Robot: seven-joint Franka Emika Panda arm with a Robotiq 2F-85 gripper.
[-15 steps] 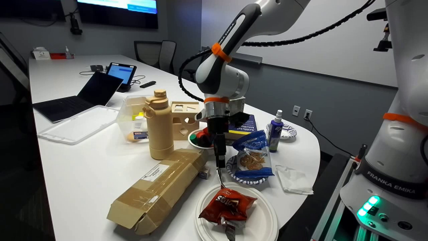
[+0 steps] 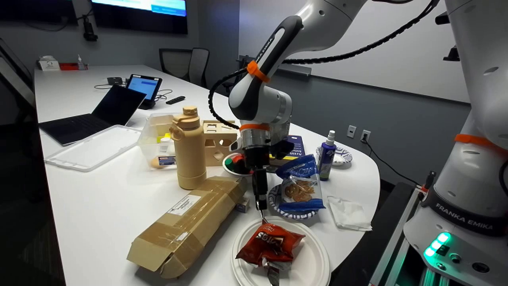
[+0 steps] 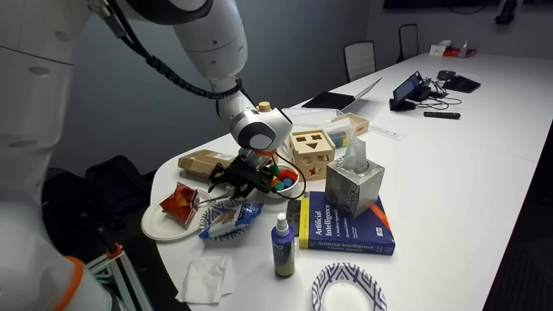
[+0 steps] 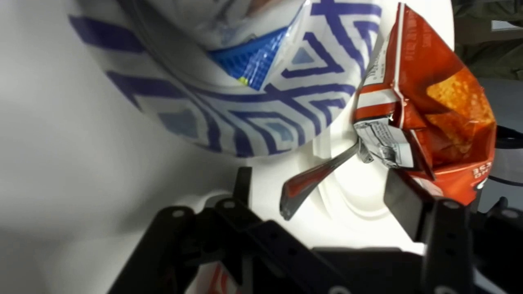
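In the wrist view my gripper is open, its fingers apart on either side of a metal utensil handle. Nothing is clamped between them. The handle sticks out over the rim of the white plate, its other end hidden at the bag. A red chip bag lies crumpled on that plate, also visible as the red bag in the second exterior view. Seen from the first exterior view, the gripper's fingers point down just above the handle.
Beside the white plate, a patterned plate carries a blue snack bag. A long cardboard box and a tan bottle stand on the other side. A spray bottle and napkin lie nearer the robot base.
My gripper has come down and shifted slightly left in the first exterior view, nearer the utensil handle. The bag and plates have stayed put.
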